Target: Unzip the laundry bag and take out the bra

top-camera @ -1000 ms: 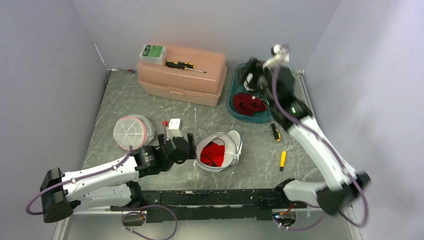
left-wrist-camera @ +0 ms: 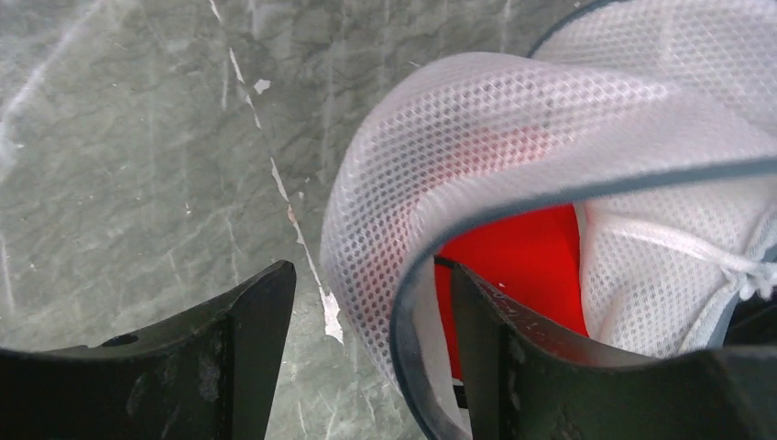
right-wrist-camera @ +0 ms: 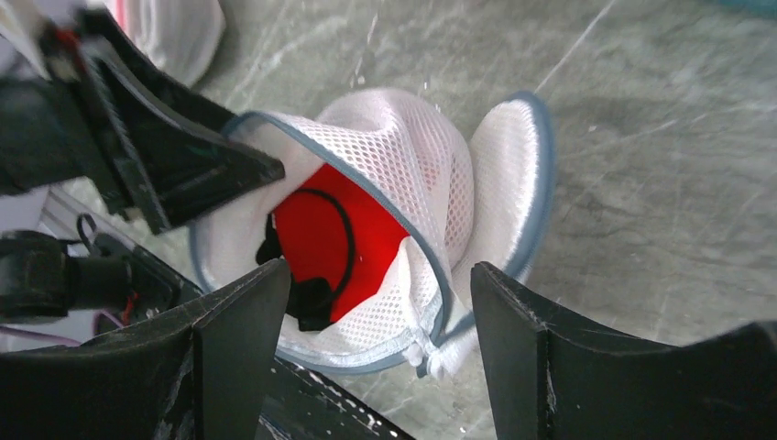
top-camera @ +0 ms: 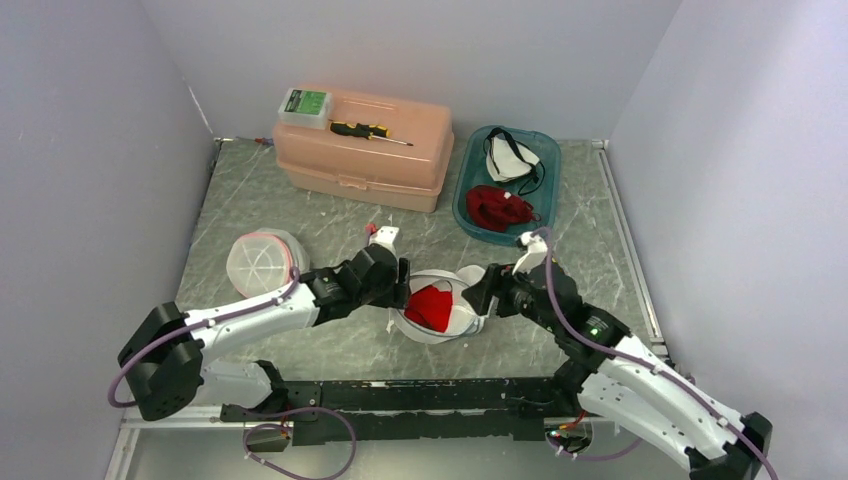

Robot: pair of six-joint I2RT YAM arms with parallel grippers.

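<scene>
The white mesh laundry bag point(top-camera: 432, 336) stands with its grey-edged mouth unzipped. Inside lies a red bra point(top-camera: 430, 308) with black straps, partly covered by the bag's wall. My left gripper point(top-camera: 401, 285) is at the bag's left rim; in the left wrist view its parted fingers point(left-wrist-camera: 261, 316) straddle the mesh wall point(left-wrist-camera: 366, 229), one outside and one inside the mouth. Over the right rim is my right gripper point(top-camera: 480, 290), its fingers open. The right wrist view shows the knotted zipper end point(right-wrist-camera: 431, 344) between its fingers, and nothing is clasped.
Behind, a teal basket point(top-camera: 461, 200) holds a dark red bra point(top-camera: 497, 207) and a white one point(top-camera: 510, 160). A pink toolbox point(top-camera: 370, 165) stands back left, and a closed mesh bag point(top-camera: 262, 264) lies at left.
My right arm has swung from above the teal basket down to the bag's right rim. The left gripper has moved right onto the left rim, and its fingers look narrower.
</scene>
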